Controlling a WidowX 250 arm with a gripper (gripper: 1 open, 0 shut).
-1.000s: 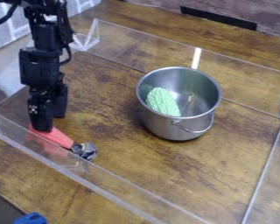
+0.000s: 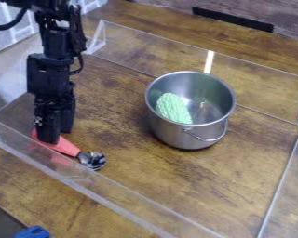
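Note:
My black gripper [image 2: 52, 125] is low over the wooden table at the left, its tips at the red handle of a utensil [image 2: 64, 147] with a metal end pointing toward the lower right. Whether the fingers are closed on the handle is unclear. A steel pot [image 2: 204, 100] stands to the right, with a pale green ridged item [image 2: 173, 108] inside.
Clear plastic walls border the work area [image 2: 152, 191]. The wooden surface between gripper and pot is clear. A blue object [image 2: 33, 231] lies at the bottom left edge.
The gripper has shifted slightly around the red handle. The pot and utensil look almost unmoved.

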